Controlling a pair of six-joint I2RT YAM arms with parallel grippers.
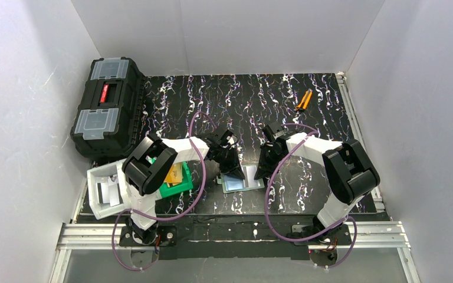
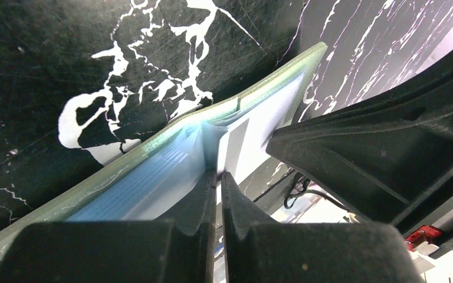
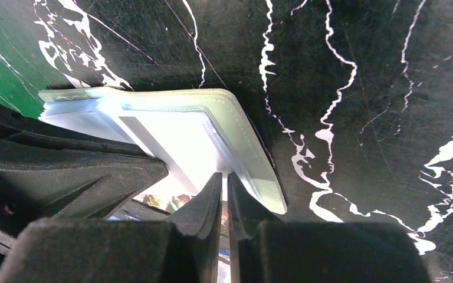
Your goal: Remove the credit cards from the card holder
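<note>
An open card holder with a pale green border and bluish clear sleeves lies at the table's front middle. In the left wrist view, a white card with a grey stripe sits in its right-hand sleeve, the near edge poking out. My left gripper is shut on that edge. In the right wrist view, my right gripper is almost closed, with nothing between its fingertips, over the holder's right side. The card's lower part is hidden behind the fingers.
A green tray and a white bin stand left of the holder, partly under the left arm. A black toolbox is at the back left. An orange cutter lies at the back right. The back middle is clear.
</note>
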